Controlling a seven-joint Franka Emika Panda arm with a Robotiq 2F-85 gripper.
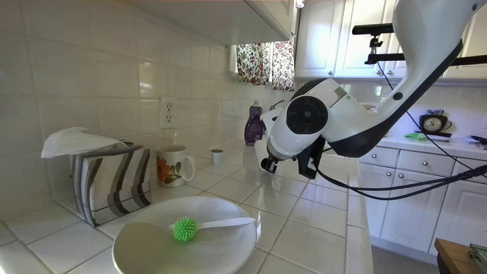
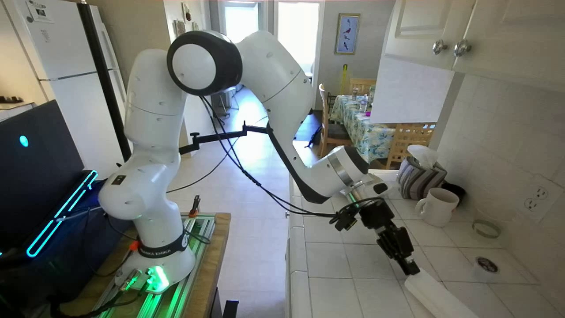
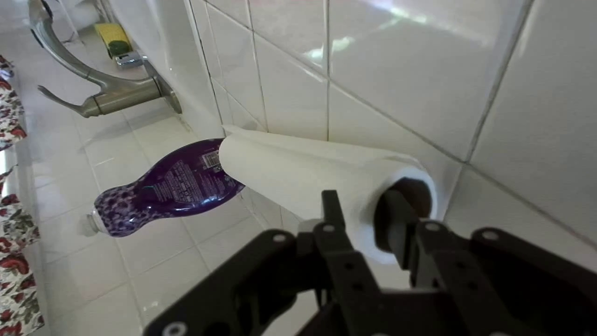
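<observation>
In the wrist view a white paper roll (image 3: 302, 167) lies on the tiled counter, its hollow end facing my gripper. The fingers are open: one finger (image 3: 331, 208) shows against the roll's outer side, the other overlaps the dark core opening. The near paper wall appears between them; how deep the second finger sits in the core, I cannot tell. From exterior view 2, my gripper (image 2: 412, 269) points down at the near end of the roll (image 2: 439, 297). In exterior view 1 the arm hides most of the fingers and the roll.
A purple soap bottle (image 3: 179, 187) stands by the roll's far end, near the faucet (image 3: 120, 92). Elsewhere on the counter are a mug (image 1: 172, 166), a small white cup (image 1: 216, 156), a striped tissue box (image 1: 114, 182) and a bowl (image 1: 150, 260) holding a green brush (image 1: 185, 230).
</observation>
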